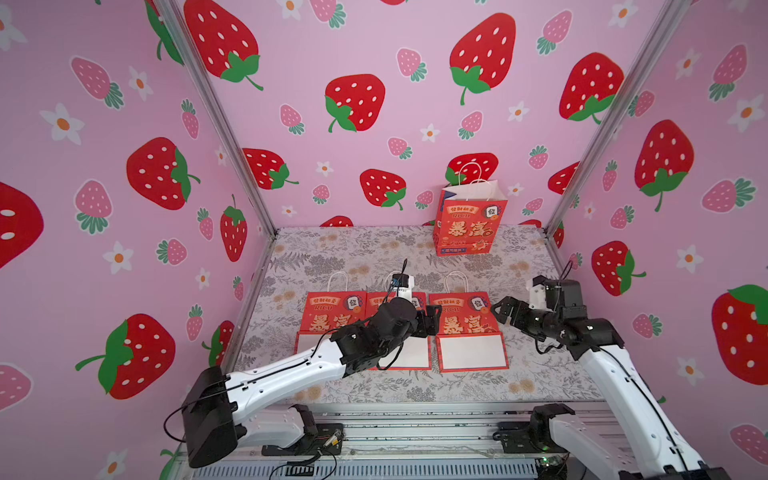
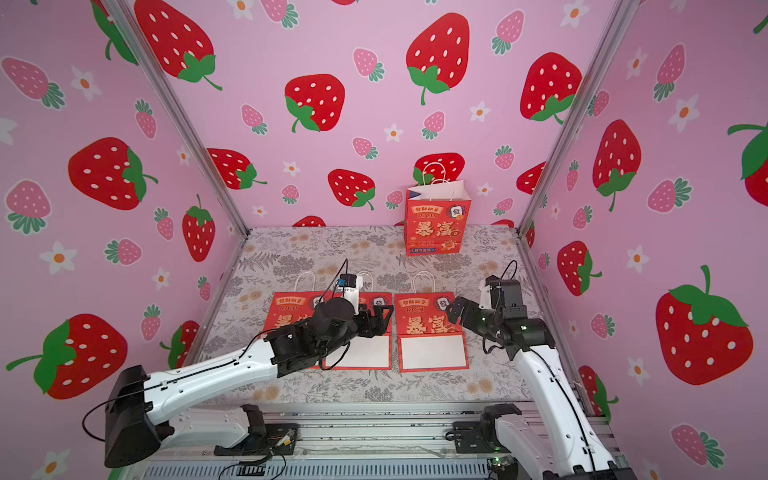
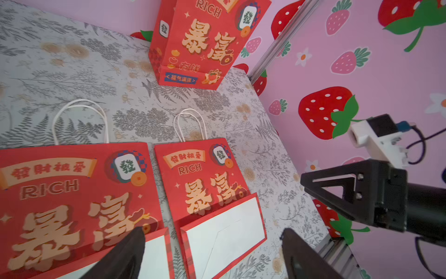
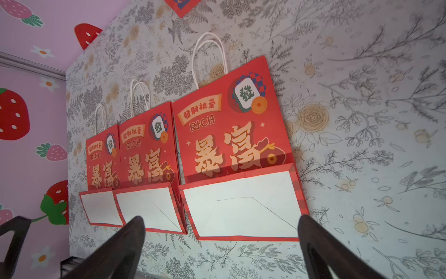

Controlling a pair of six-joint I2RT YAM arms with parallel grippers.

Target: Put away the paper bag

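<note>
Three red paper bags lie folded flat in a row, white bottom panels toward the front: a left bag (image 4: 101, 160), a middle bag (image 4: 144, 153) and a right bag (image 1: 458, 311). A fourth red bag (image 1: 469, 225) stands upright and opened at the back right, handles up. My left gripper (image 1: 433, 320) hovers over the row between the middle and right bags, part open, nothing between its fingers. Near the right bag's right edge, my right gripper (image 1: 507, 311) stands open and empty. In the right wrist view its blurred fingers (image 4: 113, 251) sit apart in front of the panels.
The strip of patterned table (image 1: 360, 248) behind the row and left of the standing bag is clear. Pink strawberry walls (image 1: 384, 104) enclose the back and sides. Free table (image 4: 371, 139) also lies right of the row.
</note>
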